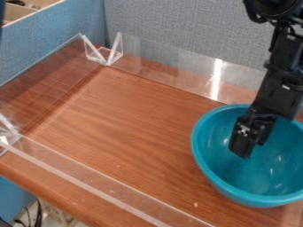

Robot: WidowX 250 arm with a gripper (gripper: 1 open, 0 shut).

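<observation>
A teal plastic bowl (225, 168) sits on the wooden surface at the right side of the camera view. My black gripper (249, 135) reaches down from the top right into the bowl, its fingertips over the inside, near the back half. The fingers stand open as far as can be seen, and no object shows between them; the far finger is partly hard to make out against the dark arm.
The wooden table (119, 124) is bare to the left of the bowl. Clear plastic walls with clear corner brackets (104, 55) border it. Grey and blue padded panels stand behind and to the left, and cables lie at the lower left.
</observation>
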